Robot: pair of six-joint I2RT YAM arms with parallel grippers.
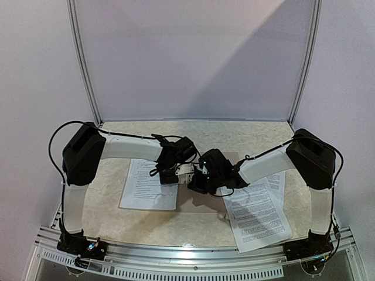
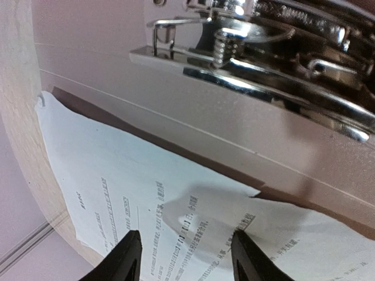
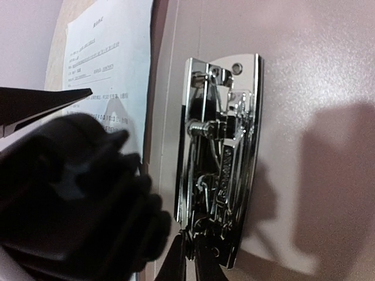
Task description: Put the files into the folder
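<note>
The folder [image 1: 199, 205] lies mid-table under both grippers, with its metal clip [image 3: 220, 146] along its inner side. Printed sheets [image 1: 146, 187] lie on its left part, beside the clip; more sheets [image 1: 255, 216] lie at the right. My left gripper is parted over the left sheets near their edge by the clip, with nothing visible gripped between its fingers. My right gripper is shut at the lower end of the clip; whether it pinches part of it I cannot tell.
Bare table [image 1: 170, 228] shows along the front and back. Walls surround the table at the sides and back. The two wrists are very close together in the middle.
</note>
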